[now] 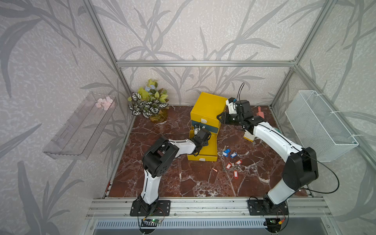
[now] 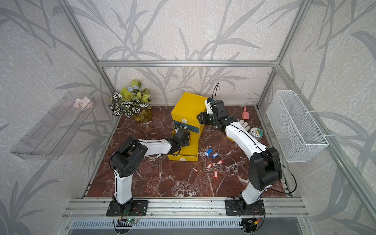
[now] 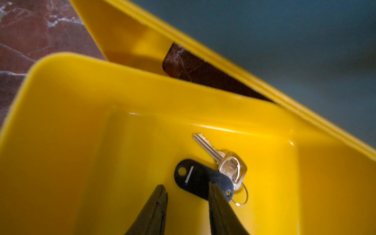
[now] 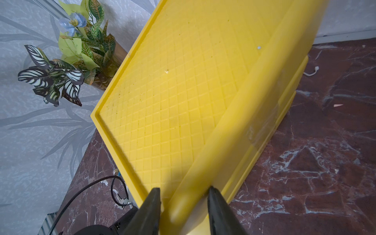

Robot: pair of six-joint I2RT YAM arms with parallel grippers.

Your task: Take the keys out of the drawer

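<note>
A silver key [image 3: 231, 166] on a ring with a black tag [image 3: 197, 176] lies in the pulled-out yellow drawer [image 1: 208, 150] of the yellow drawer unit [image 1: 207, 105]. My left gripper reaches into the drawer, fingers apart just over the tag, nothing seen held between them. My right gripper is at the unit's upper right front, its parted fingers straddling the rounded yellow edge; whether they press on it I cannot tell.
Several blue and red key tags [image 1: 234, 154] lie loose right of the drawer. A plant [image 1: 150, 105] stands back left. Other items lie behind the right arm. The front left table [image 1: 133, 176] is clear but for keys and a tag beside the drawer, under the left arm.
</note>
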